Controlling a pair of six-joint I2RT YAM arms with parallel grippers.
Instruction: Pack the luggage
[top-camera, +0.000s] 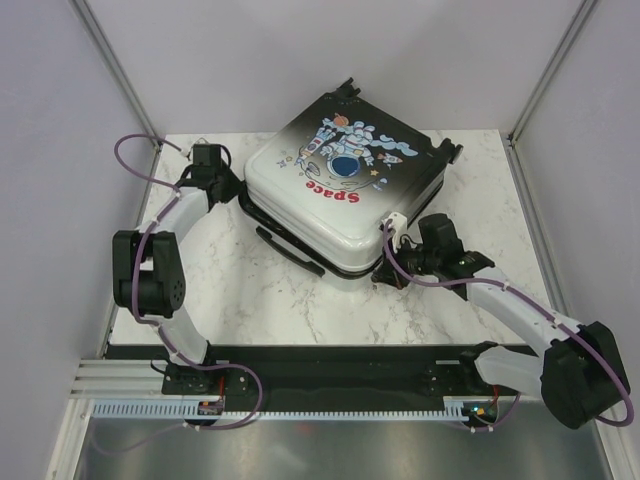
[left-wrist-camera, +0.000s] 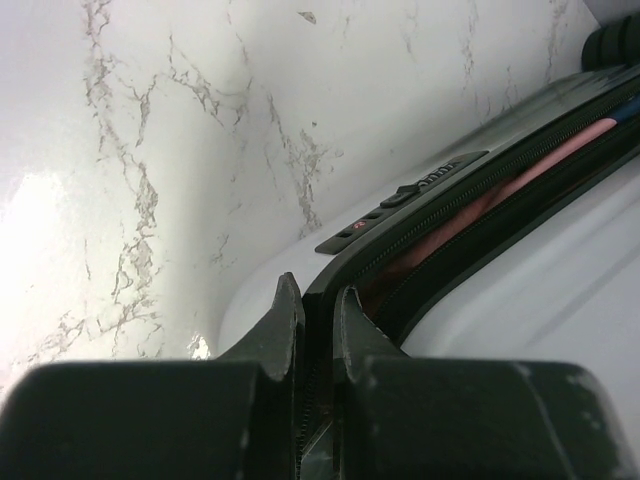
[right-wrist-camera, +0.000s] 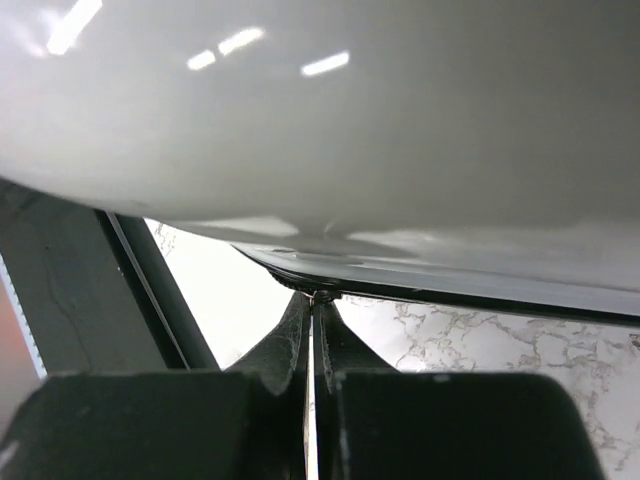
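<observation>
A suitcase (top-camera: 330, 185) with a dark, space-printed lid lies closed but partly unzipped on the table. In the left wrist view its black zipper edge (left-wrist-camera: 430, 228) gapes, with pink cloth (left-wrist-camera: 455, 225) showing inside. My left gripper is shut on that edge at the corner, one finger on either side. At the near right corner, my right gripper is shut on the small zipper pull (right-wrist-camera: 322, 294), just under the lid's overhanging glossy side (right-wrist-camera: 330, 130). Most of the pull is hidden between the fingertips.
The suitcase handle (top-camera: 290, 250) sticks out from its front side. Its wheels (top-camera: 348, 88) face the back wall. Bare marble tabletop (top-camera: 300, 315) lies in front, with a dark table edge (top-camera: 330, 352) beyond it. Walls stand close on both sides.
</observation>
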